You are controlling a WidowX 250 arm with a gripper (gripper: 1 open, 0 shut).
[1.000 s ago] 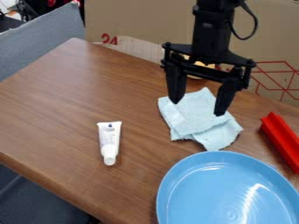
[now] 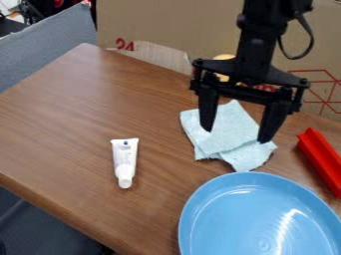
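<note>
The black gripper (image 2: 237,118) hangs over a crumpled pale blue cloth (image 2: 229,146) on the wooden table, its two fingers spread wide apart with nothing seen held between them. A white tube (image 2: 126,159) with a cap lies on the table to the left. A large blue plate (image 2: 253,224) is at the front right, and a red object (image 2: 321,161) lies at the right edge.
A cardboard box wall (image 2: 140,25) stands behind the table, with a small yellow item partly hidden behind the gripper. The left half of the wooden table (image 2: 74,120) is mostly clear, bordered by a grey surface at the far left.
The gripper dipped slightly lower over the cloth since about a second ago, and now sits a little to the right. The objects on the table look unmoved.
</note>
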